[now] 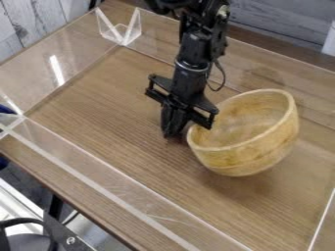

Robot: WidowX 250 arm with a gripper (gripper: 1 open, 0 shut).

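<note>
A pale wooden bowl (249,127) leans on the right side of the table, tilted with its opening toward the upper left. My black gripper (183,125) is down at the bowl's left edge, its fingertips partly hidden by the bowl and in shadow. Whether the fingers touch or hold the rim is not clear.
The wooden table (92,167) is largely clear to the left and front. A clear V-shaped plastic piece with white-looking edges (120,25) stands at the back left. A black cable (26,230) lies at the lower left corner.
</note>
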